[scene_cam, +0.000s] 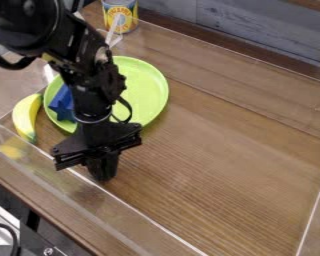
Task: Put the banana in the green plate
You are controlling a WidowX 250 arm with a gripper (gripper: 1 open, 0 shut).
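Note:
The yellow banana [27, 117] lies at the left, beside the left rim of the green plate [144, 82]. My black gripper [91, 163] hangs over the wood in front of the plate, to the right of the banana and apart from it. No banana shows between its fingers; from this angle I cannot tell how far apart they stand. The arm covers the middle of the plate.
A blue object [63, 103] is at the plate's left side, partly behind the arm. A can [119, 15] stands at the back. The wooden surface [230, 150] on the right is clear. A transparent edge [123, 215] runs along the front.

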